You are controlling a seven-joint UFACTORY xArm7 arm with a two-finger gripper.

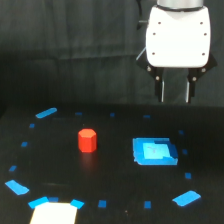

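Observation:
At the upper right, my gripper (175, 98) hangs well above the dark table with its two thin fingers (163, 88) pointing down. The fingers stand apart and nothing shows between them, so it is open. Beneath it and somewhat to the left lies a blue square tray (138, 152) with a lighter blue inside. A red block (87, 140) with a six-sided outline sits on the table farther left, apart from the tray and far from the gripper.
Light blue strips mark the table: one at the back left (46, 113), one at the right (187, 198), others at the front left. Several small dark blue squares dot the surface. A pale yellow-white object (54, 214) is cut off at the bottom edge. Open table separates block and tray.

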